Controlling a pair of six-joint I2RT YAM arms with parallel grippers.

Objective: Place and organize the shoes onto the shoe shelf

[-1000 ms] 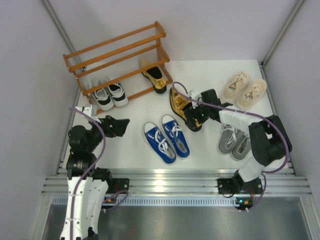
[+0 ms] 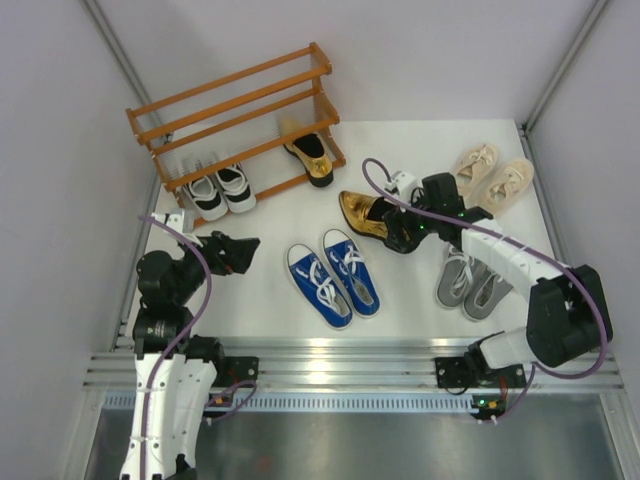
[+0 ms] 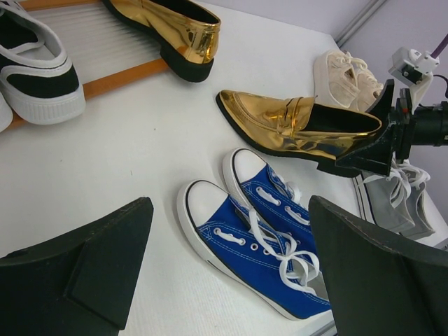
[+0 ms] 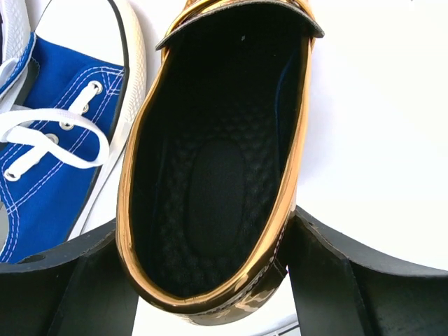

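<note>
A gold loafer (image 2: 358, 210) lies on the table right of the blue sneakers (image 3: 252, 266). My right gripper (image 2: 398, 228) is at its heel; in the right wrist view the fingers sit either side of the heel (image 4: 196, 308), whether fully gripping I cannot tell. My left gripper (image 2: 235, 255) stands open with nothing between its fingers, left of the sneakers. The wooden shelf (image 2: 230, 77) holds another gold loafer (image 2: 310, 155) and two black-and-white shoes (image 2: 222, 190) on its lower level.
Grey shoes (image 2: 455, 280) lie at the front right and cream shoes (image 2: 500, 190) at the back right. The table (image 2: 240, 310) is bare around my left gripper. The upper shelf level is empty.
My right arm has shifted rightward and toward the front, and the gold loafer's heel has swung rightward with it, leaving the shoe lying more sideways. The left arm is still.
</note>
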